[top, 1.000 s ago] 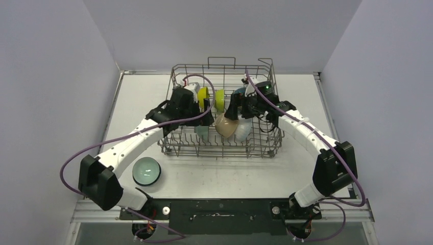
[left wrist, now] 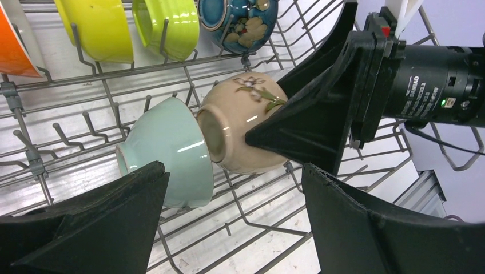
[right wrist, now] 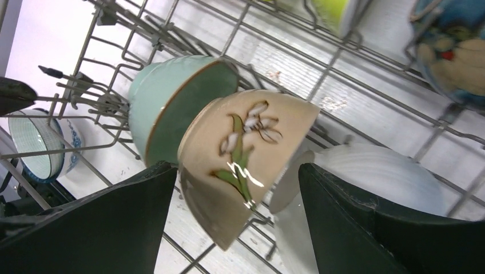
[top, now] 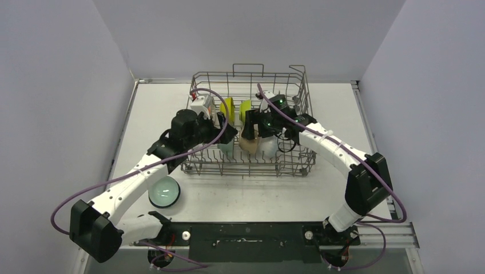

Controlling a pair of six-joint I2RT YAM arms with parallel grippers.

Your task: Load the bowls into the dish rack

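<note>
In the rack (top: 216, 171), a beige flower-painted bowl (right wrist: 243, 154) leans on its side between a pale green bowl (right wrist: 177, 103) and a white bowl (right wrist: 372, 171). My right gripper is open, its fingers reaching to either side of the beige bowl; whether they touch it, I cannot tell. My left gripper stands open above the pale green bowl (left wrist: 171, 151), with nothing gripped. A further bowl (top: 164, 192), pale green inside, sits outside the rack on the white surface at front left.
Behind the front bowls are yellow (left wrist: 97, 28) and lime (left wrist: 171, 25) bowls, an orange one (left wrist: 20, 43) and a dark blue one (left wrist: 237, 23). Both grippers are close together over the rack's middle. White surface (top: 246, 200) in front of the rack is bare except for the bowl at the left.
The left arm has drawn back slightly leftward. My right gripper has moved left and lower. The beige bowl has turned more upright, and a gap shows between it and the white bowl.
</note>
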